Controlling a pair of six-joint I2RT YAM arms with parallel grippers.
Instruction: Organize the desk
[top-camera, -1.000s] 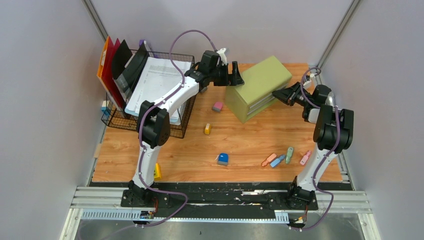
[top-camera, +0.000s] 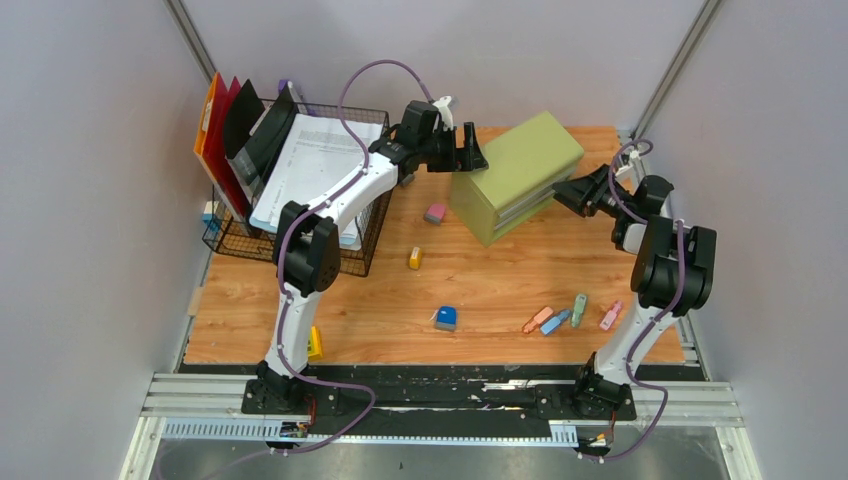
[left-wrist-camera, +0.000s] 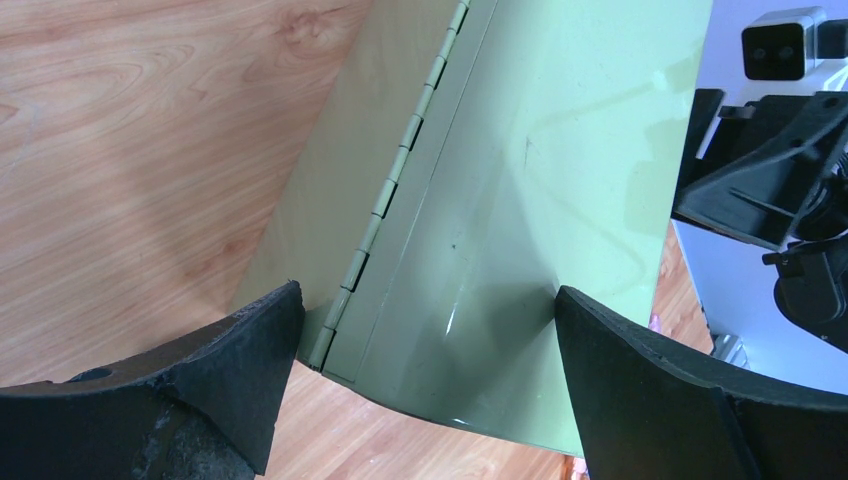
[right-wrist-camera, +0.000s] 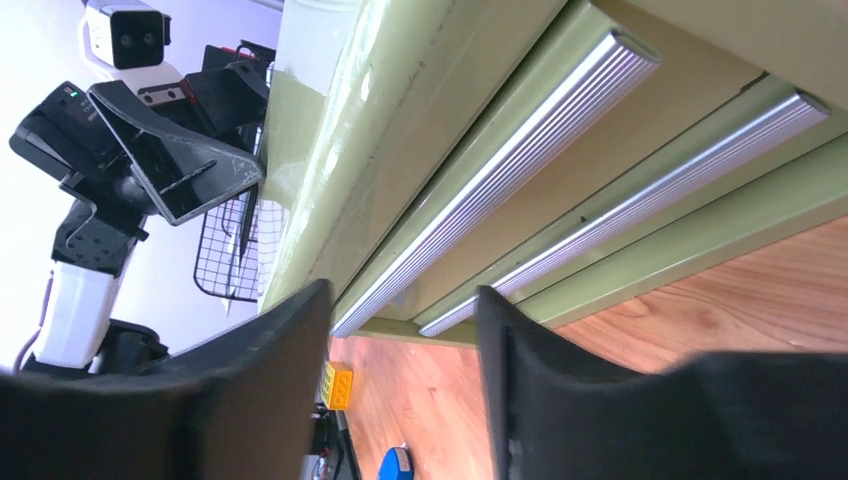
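A green metal cabinet (top-camera: 520, 160) stands askew at the back centre-right of the wooden desk (top-camera: 500, 280). My left gripper (top-camera: 468, 150) is open at its left end; in the left wrist view its fingers lie along the lower hinged edge (left-wrist-camera: 380, 220). My right gripper (top-camera: 568, 200) is open at the cabinet's right side, facing two drawers with ribbed silver handles (right-wrist-camera: 500, 170). In the right wrist view nothing shows between its blurred fingers.
A wire basket (top-camera: 368, 235) with papers and folders fills the back left. Small coloured items lie loose: a pink eraser (top-camera: 435, 213), a yellow one (top-camera: 415, 258), a blue one (top-camera: 446, 318), several markers (top-camera: 578, 308) at front right. The centre front is mostly clear.
My right gripper and arm have shifted slightly right, away from the cabinet's drawer side. The left arm and cabinet show no visible change.
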